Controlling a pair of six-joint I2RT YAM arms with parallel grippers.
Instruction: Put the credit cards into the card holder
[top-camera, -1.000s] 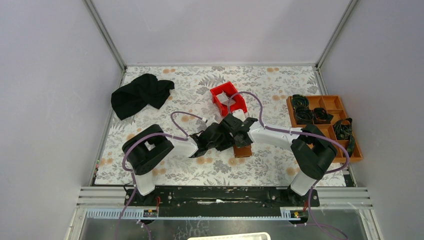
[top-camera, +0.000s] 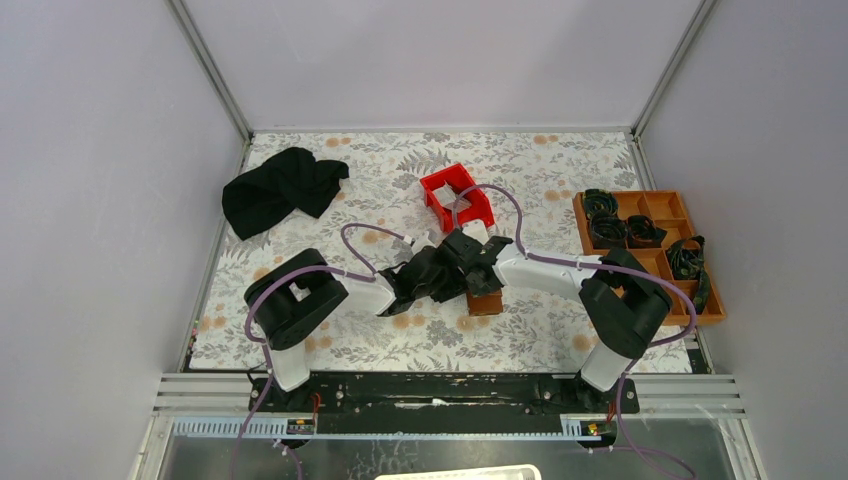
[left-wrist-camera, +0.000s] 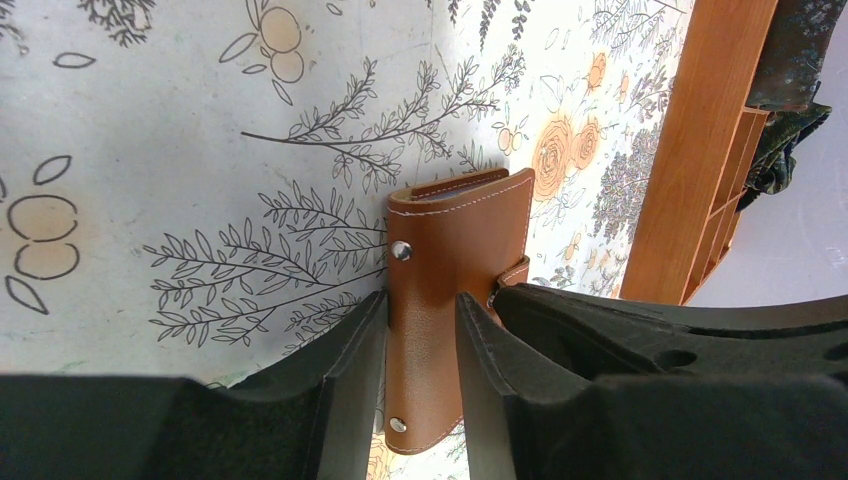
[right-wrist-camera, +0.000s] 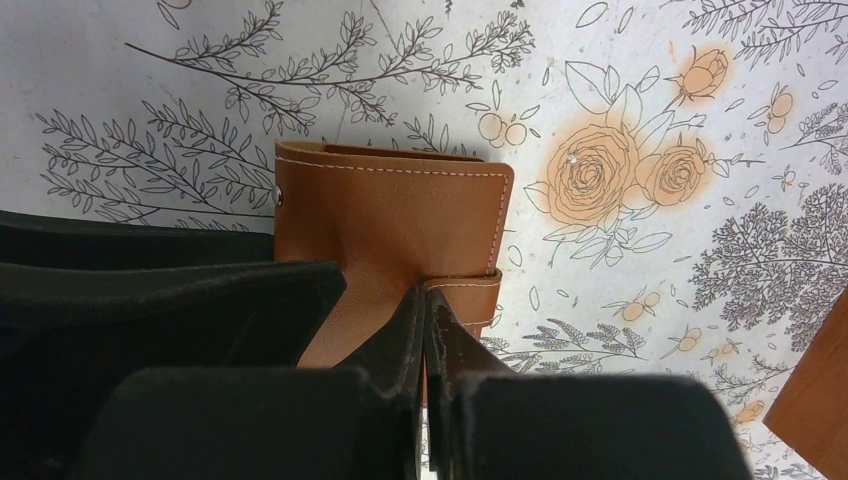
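Note:
A brown leather card holder (top-camera: 484, 303) with stitched edges and metal snaps lies on the floral table, partly under both grippers. In the left wrist view my left gripper is part open, its fingertips at the holder (left-wrist-camera: 440, 240), one along its snapped left edge and one over its face. My right gripper is shut, its tips on the holder (right-wrist-camera: 390, 200) at the strap, with nothing visible between them. No card can be clearly made out.
A red container (top-camera: 433, 183) with white items inside stands behind the grippers. A wooden compartment tray (top-camera: 668, 208) with dark rolled items is at the right, a black cloth (top-camera: 280, 190) at the back left.
In the top view both arms are almost still, with at most a very slight shift of my right gripper over the card holder.

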